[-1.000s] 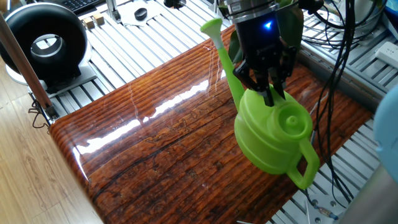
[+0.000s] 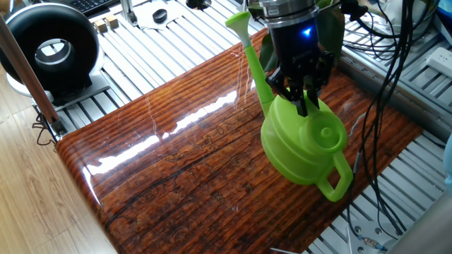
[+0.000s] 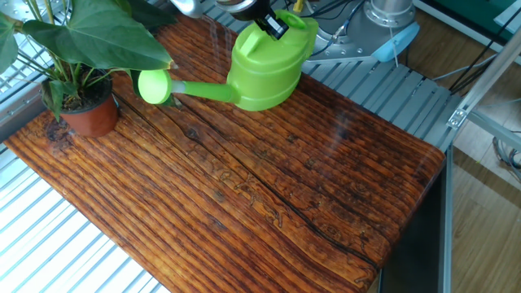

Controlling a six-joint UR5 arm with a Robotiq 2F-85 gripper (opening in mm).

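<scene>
A bright green watering can (image 2: 300, 152) hangs or stands at the rear right part of the wooden table. Its long spout points toward the potted plant (image 3: 88, 102). My black gripper (image 2: 308, 110) comes down on the can's top and appears shut on a green part there, between spout and lid. In exterior view 2 the same can (image 3: 264, 69) shows its round spout head near the plant's leaves, while the gripper's fingertips are mostly hidden. Whether the can's base touches the table cannot be told for sure.
Most of the wooden tabletop (image 3: 244, 187) is bare. Black cables (image 2: 385, 106) hang close beside the can's handle. A black ring-shaped device (image 2: 53, 53) stands on the slatted metal bench beyond the table's far left.
My gripper and the can have shifted together slightly, leftward and up in exterior view 1.
</scene>
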